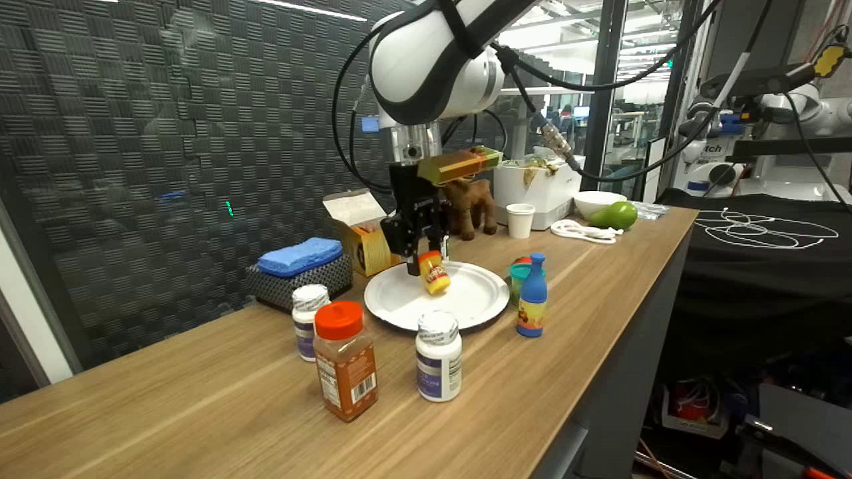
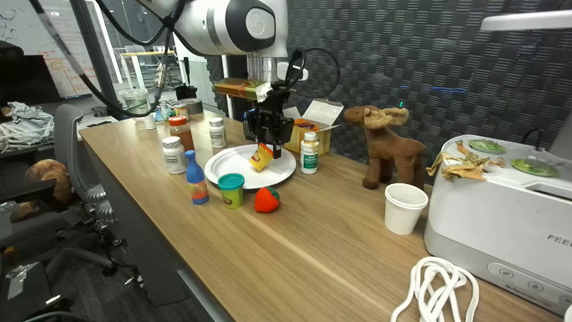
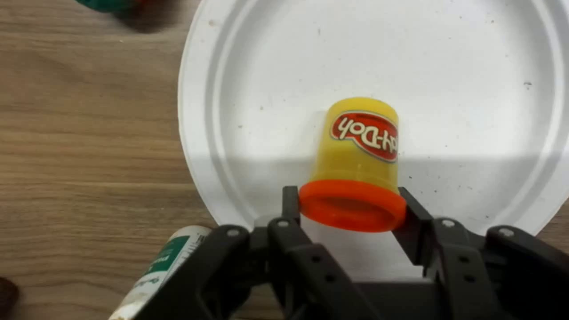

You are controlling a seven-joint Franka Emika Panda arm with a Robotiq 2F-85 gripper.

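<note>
A yellow Play-Doh tub (image 3: 358, 144) with an orange lid is gripped at the lid by my gripper, which is shut on it. Both exterior views show the tub (image 1: 434, 274) tilted, its lower end over the white plate (image 1: 391, 299). Whether its base touches the plate (image 2: 217, 169) I cannot tell. The gripper (image 2: 266, 150) points down above the plate's far side. In the wrist view the plate (image 3: 198, 122) fills most of the background and holds nothing else.
White pill bottles (image 1: 438, 363), a red-lidded spice jar (image 1: 345, 367), a blue bottle (image 1: 532, 299), a green tub (image 2: 231, 192) and a toy strawberry (image 2: 267, 199) surround the plate. Close beside the gripper stands a green-labelled bottle (image 2: 309, 154). Bare table lies right of the strawberry.
</note>
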